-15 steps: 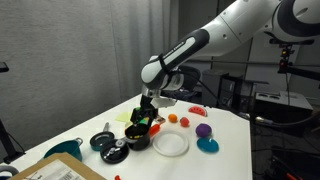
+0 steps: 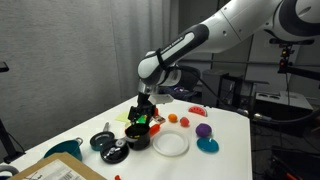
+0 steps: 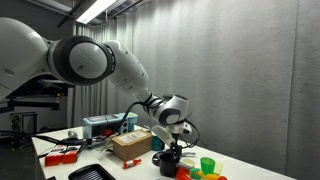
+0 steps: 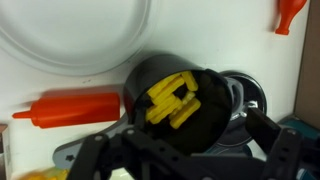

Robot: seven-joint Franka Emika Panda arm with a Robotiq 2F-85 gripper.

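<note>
Below my open gripper is a black pot (image 4: 152,72) with several yellow sticks (image 4: 172,98) lying inside it. In the wrist view, my two dark fingers (image 4: 264,132) stand wide apart over the near part of the pot, with nothing visibly held between them. Exterior view 1 shows the pot (image 2: 138,143) on the white table under the arm. From the other side, exterior view 2 shows the gripper (image 3: 172,140) just above the dark pot (image 3: 168,165); the fingertips are too small there to judge depth.
A white plate (image 4: 70,30) and a red bottle (image 4: 75,108) lie close to the pot. Left of it in exterior view 1 are a dark lid (image 2: 114,152), a black pan (image 2: 102,138), a teal bowl (image 2: 62,149) and a cardboard box (image 2: 62,168). The table's front is fairly clear.
The gripper has shifted slightly up over the pot. The objects on the table look unmoved.
</note>
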